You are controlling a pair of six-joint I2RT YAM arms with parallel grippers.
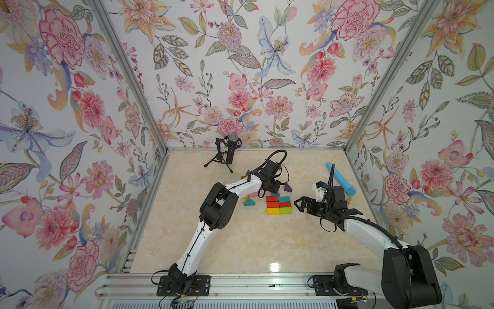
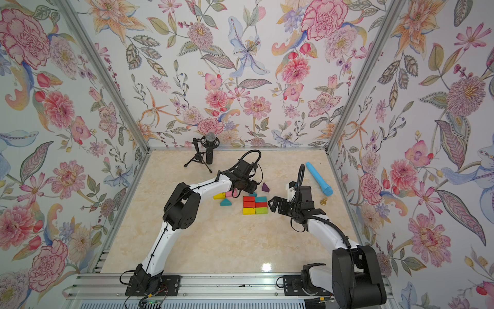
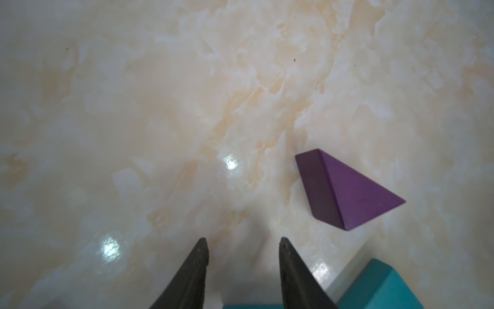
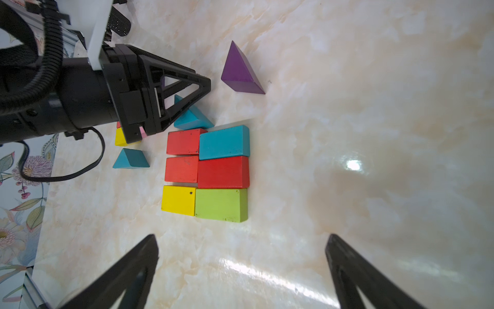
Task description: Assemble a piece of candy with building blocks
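Note:
Six bricks, red, yellow, green and teal, form a grid of two columns and three rows. A purple triangle (image 4: 240, 74) (image 3: 350, 190) lies behind it; a teal triangle (image 4: 131, 160) lies left. My left gripper (image 1: 273, 190) is low behind the grid, shut on a teal block (image 3: 253, 307), mostly hidden below its fingertips, beside another teal piece (image 3: 383, 288). My right gripper (image 1: 302, 205) stands open right of the grid, with nothing between its fingers.
Yellow and pink pieces are partly hidden under the left arm. A black tripod stand (image 1: 230, 154) is at the back left, a blue cylinder (image 1: 339, 179) at the back right. The front of the table is clear.

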